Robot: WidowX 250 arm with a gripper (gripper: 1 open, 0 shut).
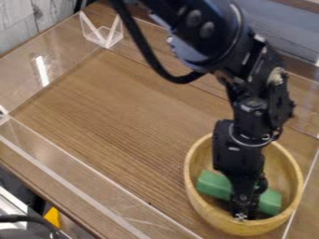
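A yellow bowl (201, 201) sits at the lower right of the wooden surface. A green object (214, 184) lies tilted inside it. My black gripper (243, 198) reaches down into the bowl over the green object, shut on it, though the fingertips are dark and partly hard to make out. The green object shows on both sides of the fingers.
The bare wooden surface (112, 121) fills the left and middle. A clear plastic piece (104, 26) stands at the upper left. A small yellow object (52, 217) shows at the bottom left edge.
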